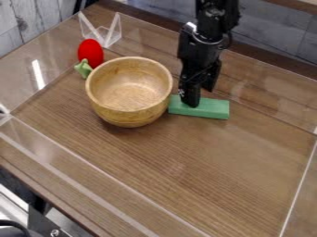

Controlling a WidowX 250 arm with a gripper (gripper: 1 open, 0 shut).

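Note:
My black gripper (191,93) reaches down from the top of the camera view to the near left end of a flat green block (205,107), just right of a large tan bowl (124,106). Its fingertips are at or over the block; whether they are shut on it or open is too small and dark to tell.
A red object (91,52) with a green part lies at the upper left, beside a white shape (104,29) that is hard to make out. The wooden table (186,180) is clear in front and to the right.

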